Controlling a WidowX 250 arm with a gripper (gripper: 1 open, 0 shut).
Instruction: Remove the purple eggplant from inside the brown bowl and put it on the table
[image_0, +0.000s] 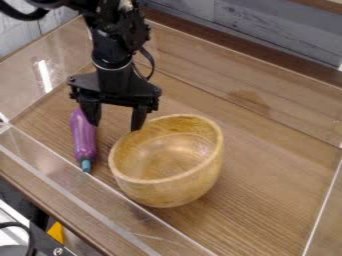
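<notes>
The purple eggplant (84, 138) lies on the wooden table, left of the brown bowl (201, 182) and apart from it, its teal tip toward the front. My gripper (115, 118) is open, its two fingers spread wide with nothing held between them. One finger comes down by the eggplant's far end; the other is close to the bowl's back left rim, and I cannot tell whether they touch. The bowl's visible inside is empty.
Bare table (274, 130) stretches to the right of the bowl and behind it. A raised wall closes off the back right. Along the front left runs the table's edge, with a cable and a small yellow object (56, 232) beyond it.
</notes>
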